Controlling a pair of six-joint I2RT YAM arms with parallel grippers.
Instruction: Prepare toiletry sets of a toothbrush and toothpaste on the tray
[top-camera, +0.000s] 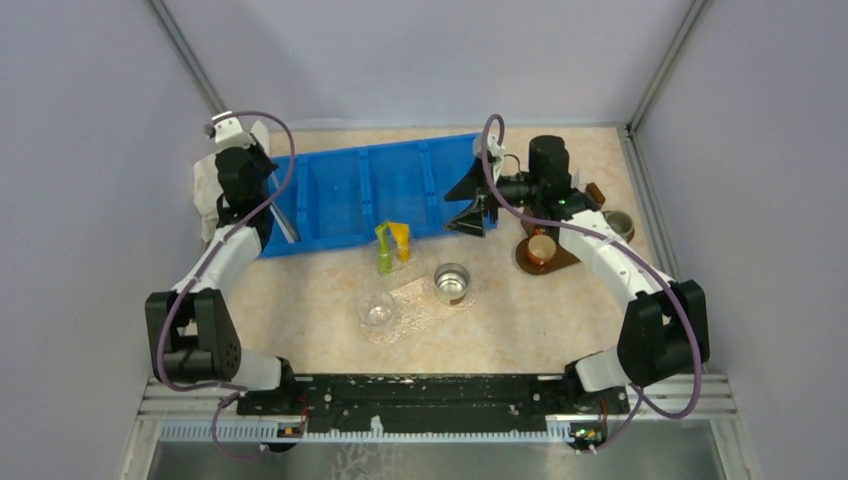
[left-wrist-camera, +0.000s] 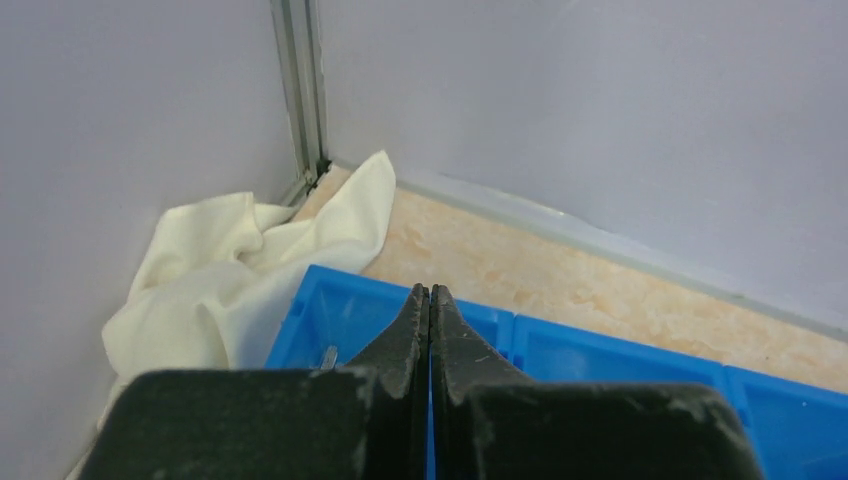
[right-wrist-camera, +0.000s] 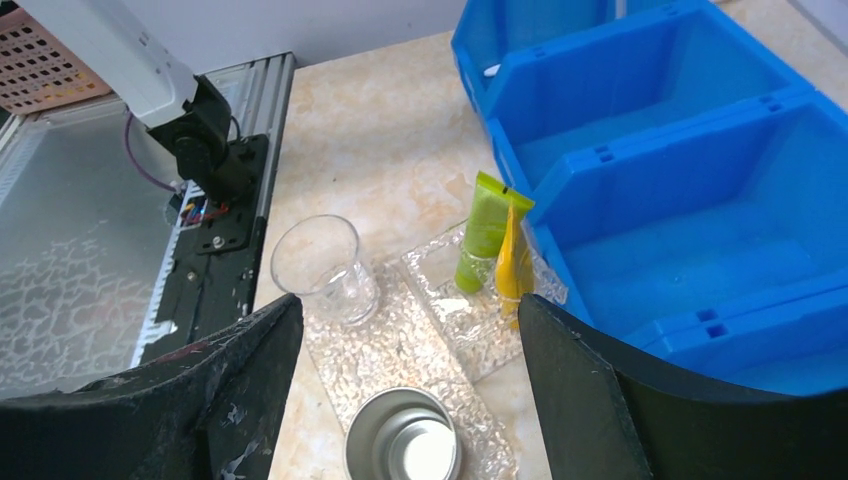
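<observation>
A blue divided tray (top-camera: 335, 200) spans the back of the table, long pale items in its left compartment. My left gripper is shut above that end, nothing visible between its fingers. Green tube (right-wrist-camera: 484, 230) and yellow tube (right-wrist-camera: 513, 262) stand upright in a clear holder in front of the tray. My right gripper is open above and to the right of them, with nothing between its fingers.
A clear glass (right-wrist-camera: 318, 270) and a steel cup (right-wrist-camera: 400, 440) stand near the tubes. A white cloth (left-wrist-camera: 210, 310) lies left of the tray; a brown board with cups (top-camera: 530, 262) is at right. The front right is clear.
</observation>
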